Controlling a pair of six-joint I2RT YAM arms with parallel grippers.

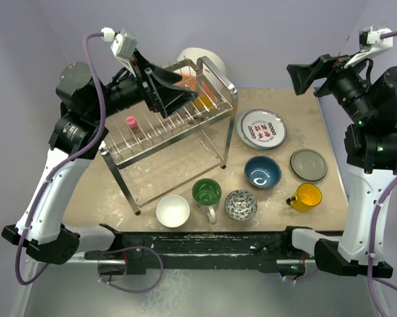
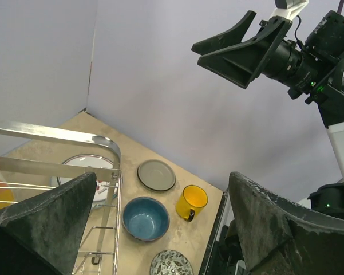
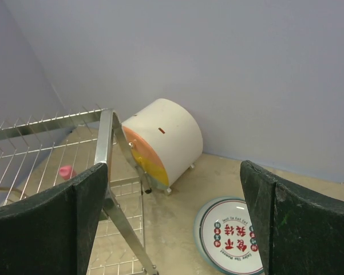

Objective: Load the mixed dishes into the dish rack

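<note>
A metal dish rack (image 1: 173,141) stands left of centre on the table, its wire tier holding no dishes that I can make out. To its right lie the white plate with red characters (image 1: 263,129), a blue bowl (image 1: 262,172), a grey plate (image 1: 308,164) and a yellow mug (image 1: 306,197). Along the front sit a white bowl (image 1: 173,211), a green mug (image 1: 207,192) and a patterned bowl (image 1: 241,205). Above the rack hovers my left gripper (image 1: 172,94), open and empty. High at the right, away from the dishes, my right gripper (image 1: 305,74) is open and empty too.
Behind the rack is a white cylinder (image 3: 170,134) with an orange and yellow face. A small pink object (image 1: 131,122) shows at the rack's left side. Walls (image 3: 229,74) close off the back and sides. Bare tabletop (image 1: 297,105) lies at the back right.
</note>
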